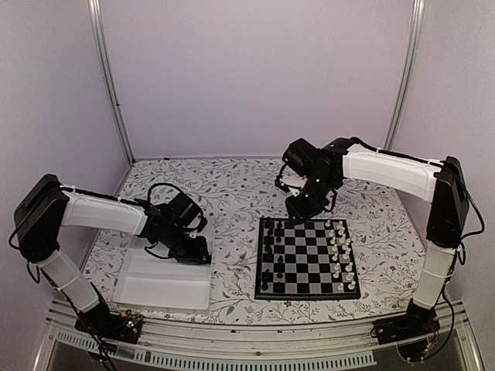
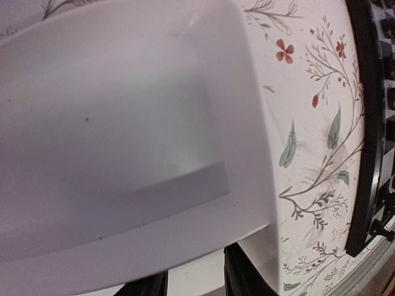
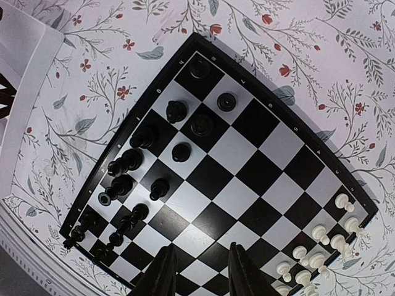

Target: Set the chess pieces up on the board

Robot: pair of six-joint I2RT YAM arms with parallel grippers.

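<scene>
The chessboard [image 1: 307,260] carries dark pieces along its left side and white pieces along its right side. My left gripper is low in the white tray [image 1: 162,294] left of the board; its fingertips sit at a tray wall, partly hidden, apart, and what lies between their tips is not clear. My right gripper hangs open above the board, its fingers apart with only board squares showing between them.
Floral table cloth [image 1: 232,189] is bare behind the board and in the strip between tray and board. Walls [image 1: 62,100] enclose the back and sides.
</scene>
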